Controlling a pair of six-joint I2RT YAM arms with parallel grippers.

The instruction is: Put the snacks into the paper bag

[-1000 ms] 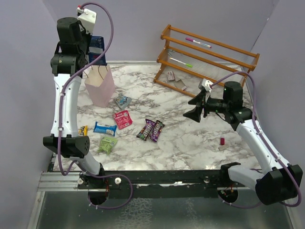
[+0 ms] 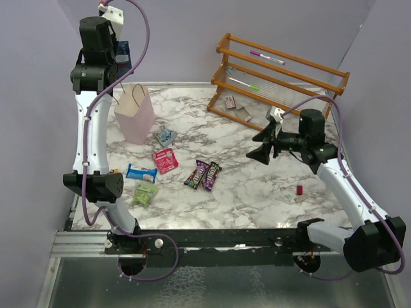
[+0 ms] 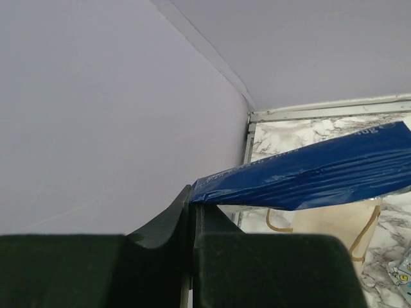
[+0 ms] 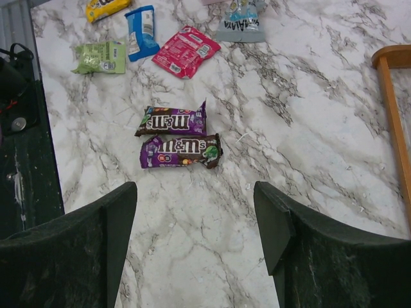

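My left gripper is raised at the upper left, shut on a dark blue snack packet (image 3: pixel 308 170) above the pink paper bag (image 2: pixel 135 122). My right gripper stands open over bare table at the right. On the table lie two M&M's packets (image 4: pixel 181 151), a red packet (image 2: pixel 164 160), a blue packet (image 2: pixel 141 172), a green packet (image 2: pixel 144 194) and a silvery-blue packet (image 2: pixel 165 136). A yellow packet (image 4: pixel 106 8) is partly hidden behind the left arm in the top view.
A wooden rack (image 2: pixel 282 61) with pens stands at the back right. A small red object (image 2: pixel 299 190) lies at the right. The middle of the table has two M&M's packets on it, and walls close in the left side.
The left arm and gripper have shifted slightly, with the blue packet drawn higher and more hidden behind the arm in the top view. The right arm is unchanged.
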